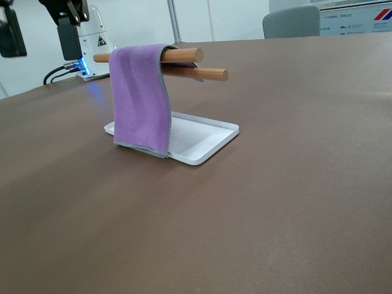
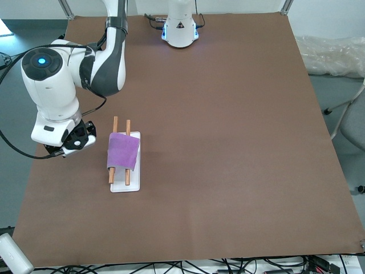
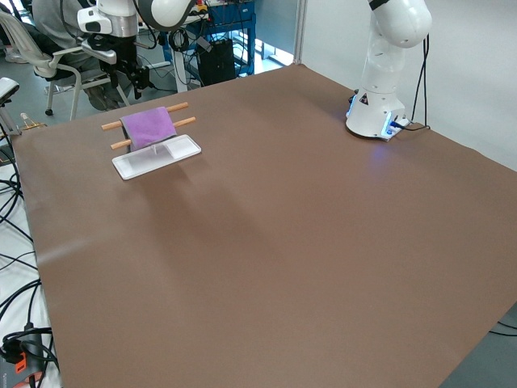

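Note:
A purple cloth (image 2: pixel 122 149) is draped over two wooden rods (image 1: pixel 205 73) of a small rack on a white tray (image 1: pixel 202 138); in the camera top view it hangs down one side nearly to the tray. My gripper (image 1: pixel 43 30) is above and to the left of the rack, with nothing seen between its black fingers. In the camera left view it is mostly hidden under the white arm's wrist, left of the cloth.
The brown table (image 2: pixel 228 137) is bare around the rack. My white base (image 3: pixel 373 113) stands at the back. Cables and a white cylinder (image 2: pixel 14 254) lie off the table's near edge.

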